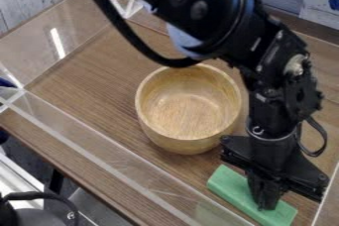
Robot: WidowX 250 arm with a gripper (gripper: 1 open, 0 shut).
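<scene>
My gripper [271, 190] is at the lower right, pointing down with its tips over a flat green block [239, 192] that lies on the wooden table [86, 91]. The tips look closed together; whether anything thin is between them is hidden. The black arm arches from the top left down to it.
A round tan wooden bowl [187, 106] sits left of the gripper, near the middle of the table. A clear plastic edge runs along the front left, and a dark device [34, 208] is at the bottom left. The upper left of the table is clear.
</scene>
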